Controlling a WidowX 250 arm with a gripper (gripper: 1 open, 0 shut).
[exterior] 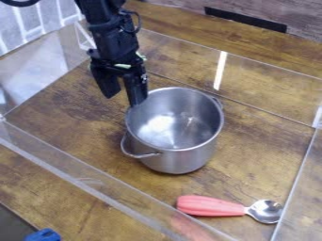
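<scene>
My black gripper (122,87) is open, hanging just above and behind the left rim of a large steel pot (174,134), with nothing visible between its fingers. The pot stands upright in the middle of the wooden table and looks empty, its handles at front left and back right. A spoon with a pink handle (217,205) and a steel head lies at the front right, apart from the pot.
Clear low panels (101,184) border the work area. A blue object (41,234) sits at the lower left corner. Bare table (56,113) is free left of the pot and behind it to the right.
</scene>
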